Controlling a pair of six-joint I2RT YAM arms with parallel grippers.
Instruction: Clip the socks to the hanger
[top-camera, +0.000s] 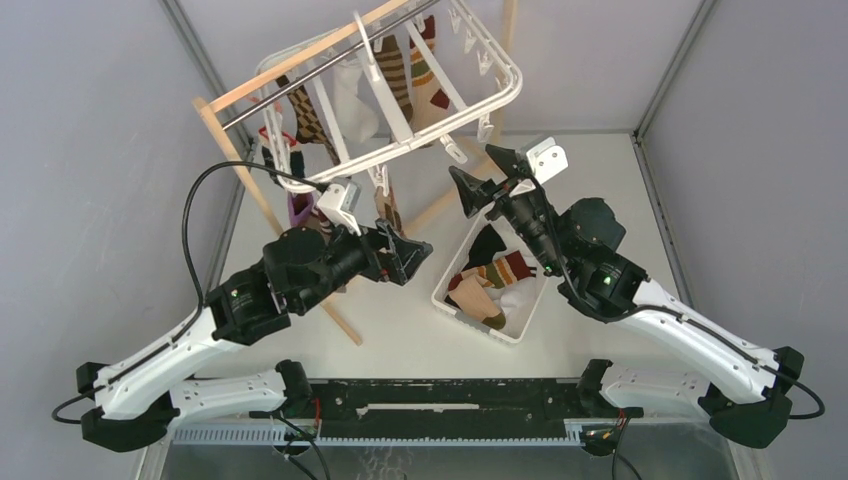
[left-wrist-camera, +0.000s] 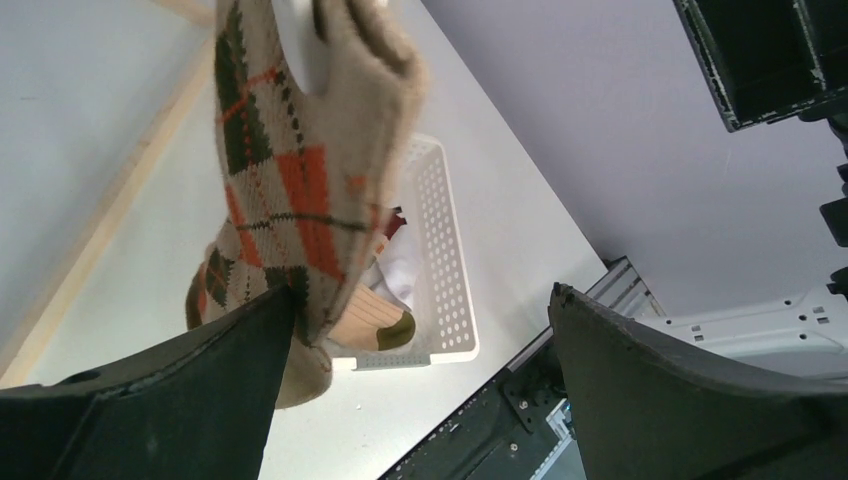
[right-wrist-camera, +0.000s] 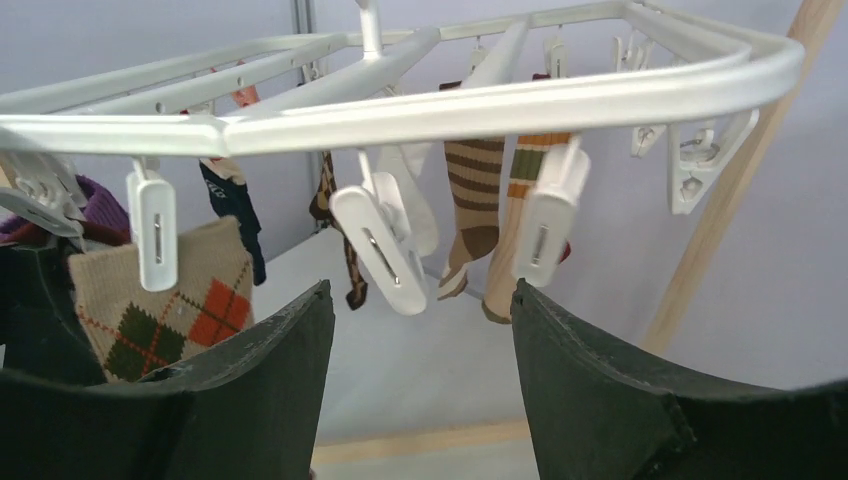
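A white clip hanger (top-camera: 440, 137) hangs from a rack with socks clipped on it. My left gripper (top-camera: 402, 258) is open beside a beige argyle sock (left-wrist-camera: 270, 190), which hangs close in front of and partly between its fingers in the left wrist view. The same sock (right-wrist-camera: 165, 325) shows at a clip in the right wrist view. My right gripper (top-camera: 480, 178) stands open below the hanger's front edge, facing two clips without socks, a middle clip (right-wrist-camera: 390, 255) and a right clip (right-wrist-camera: 548, 220).
A white basket (top-camera: 443, 300) with several loose socks stands on the table below my right arm. Wooden rack legs (top-camera: 340, 322) stand on the left. The table's front strip is clear.
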